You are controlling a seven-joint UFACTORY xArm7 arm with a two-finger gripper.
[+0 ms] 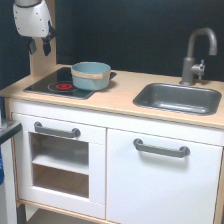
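The robot's gripper (39,45) hangs at the upper left, above and left of the stovetop, its white housing over dark fingers; whether it is open or shut is too small to tell. A teal pot (91,80) with a light band sits on the right part of the black stovetop (49,86), beside a red cooking ring.
A steel sink (150,96) with a grey faucet (190,60) occupies the counter's right. Bare wooden counter (120,94) lies between pot and sink. Below are an open cubby (60,178) and a white door (158,185) with grey handles.
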